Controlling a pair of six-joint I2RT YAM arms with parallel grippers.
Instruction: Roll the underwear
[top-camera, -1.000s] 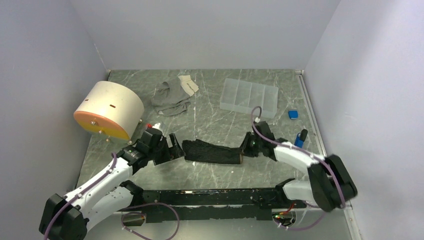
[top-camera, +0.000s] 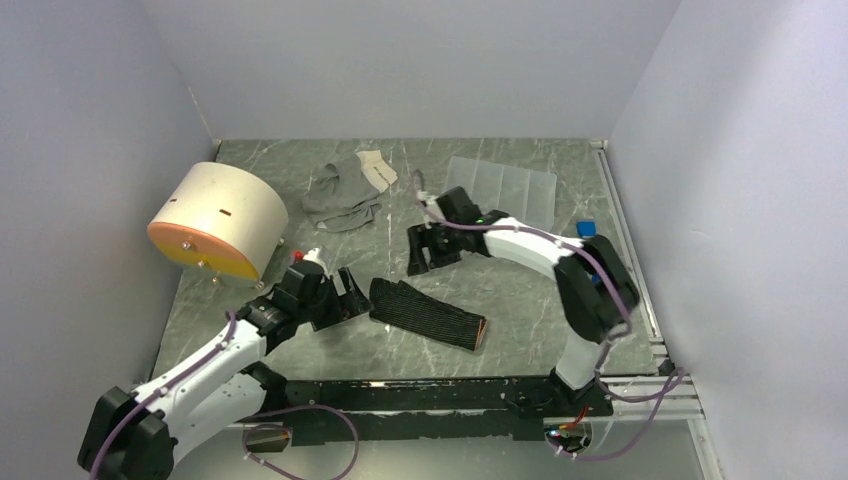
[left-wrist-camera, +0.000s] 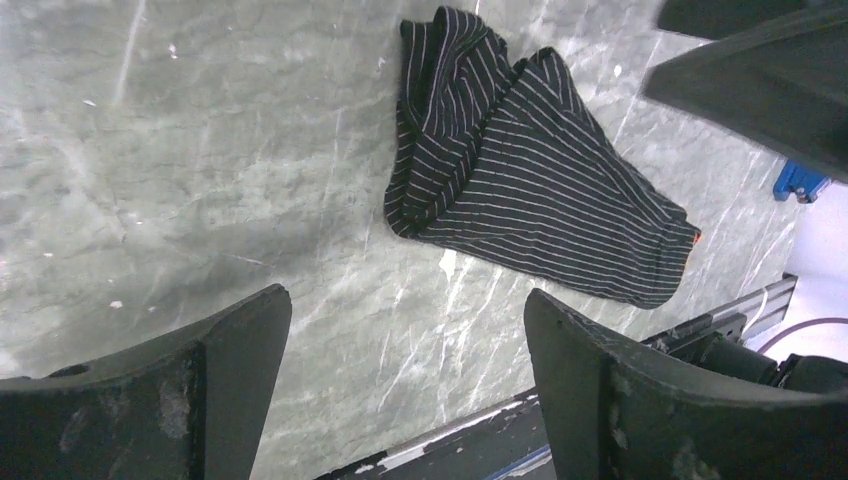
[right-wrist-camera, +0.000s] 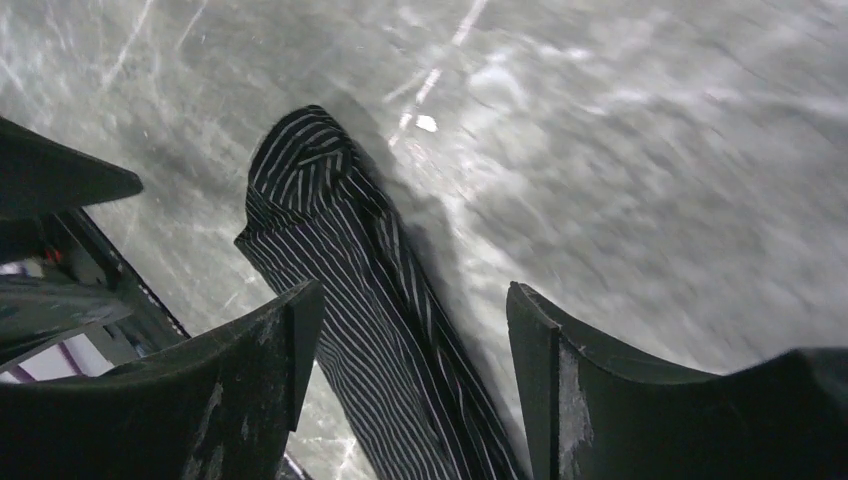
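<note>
The dark striped underwear (top-camera: 425, 315) lies as a folded strip on the grey table in front of both arms, with a bunched end toward my left gripper, clearest in the left wrist view (left-wrist-camera: 540, 190). My left gripper (top-camera: 338, 298) is open just left of that end, its fingers apart with nothing between. My right gripper (top-camera: 425, 248) is open, raised above the strip's upper left area, behind it in the top view. In the right wrist view the striped cloth (right-wrist-camera: 370, 300) runs below and between its open fingers.
A grey garment (top-camera: 340, 195) with a pale band lies at the back. A clear compartment box (top-camera: 500, 185) is at back right, partly behind my right arm. A cream and orange drum (top-camera: 215, 215) stands left, blue items (top-camera: 587, 228) right.
My right gripper has moved from the strip's right end up and to the left. The underwear shifted slightly earlier, its right end now angled toward the front. The left gripper barely moved.
</note>
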